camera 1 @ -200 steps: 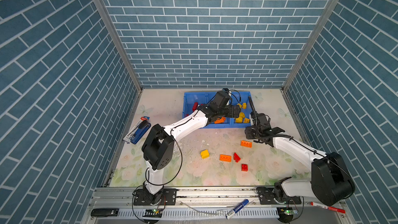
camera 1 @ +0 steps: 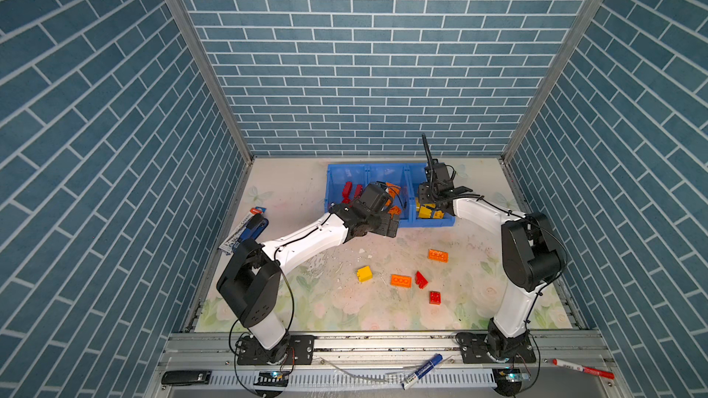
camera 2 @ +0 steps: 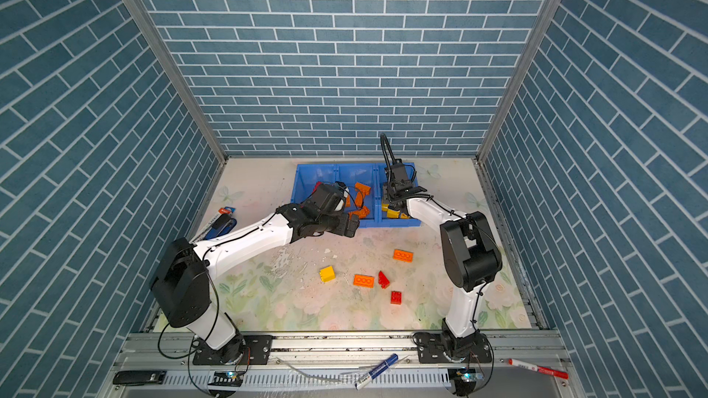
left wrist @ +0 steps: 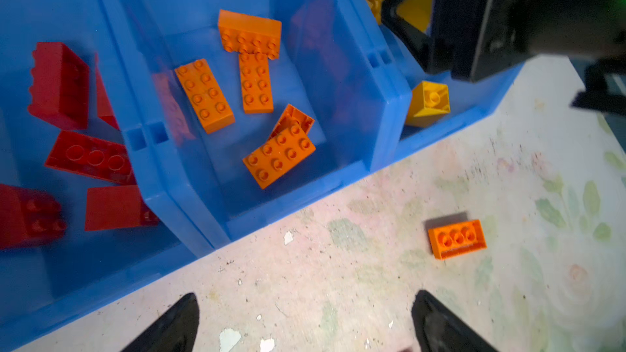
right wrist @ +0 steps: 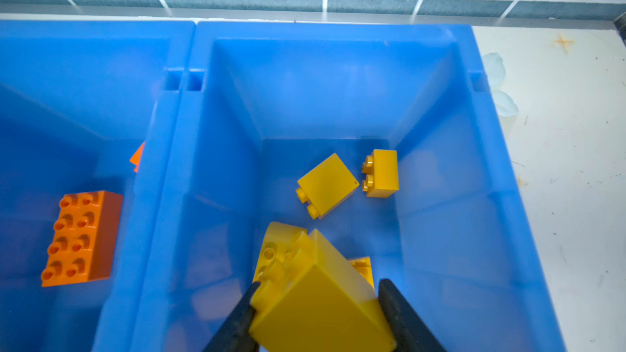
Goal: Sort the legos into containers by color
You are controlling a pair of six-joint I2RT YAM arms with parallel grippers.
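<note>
Three blue containers hold bricks by color: red bricks (left wrist: 60, 83) left, orange bricks (left wrist: 278, 156) middle, yellow bricks (right wrist: 326, 184) right. My right gripper is over the right compartment with a yellow brick between its fingertips; whether it still grips it is unclear. My left gripper is open above the table just in front of the containers, nothing between its fingers. On the table lie a yellow brick (camera 1: 364, 273), two orange bricks (camera 1: 400, 280) (camera 1: 438, 255) and two red bricks (camera 1: 420, 279) (camera 1: 435, 297).
A blue and black tool lies at the far left of the table. Tiled walls surround the back and sides. The table front has free room around the loose bricks.
My right gripper has moved back and inward over the right compartment. My left gripper has moved left and toward the front, off the containers' right part.
</note>
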